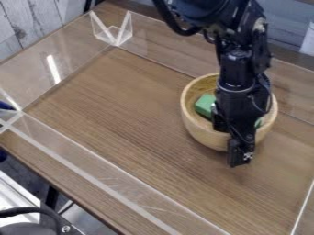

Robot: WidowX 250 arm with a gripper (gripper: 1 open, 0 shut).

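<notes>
My black gripper (229,138) reaches down from the top right over a tan round bowl (197,95). A green block (205,106) lies inside the bowl, partly hidden behind the gripper, whose lower end overlaps the bowl's front and right side. The gripper stands open; whether the block lies between its fingers is hard to see.
The wooden table (110,138) is mostly clear to the left and front. A clear plastic object (112,29) sits at the back left, and black hardware (31,220) shows at the bottom left corner.
</notes>
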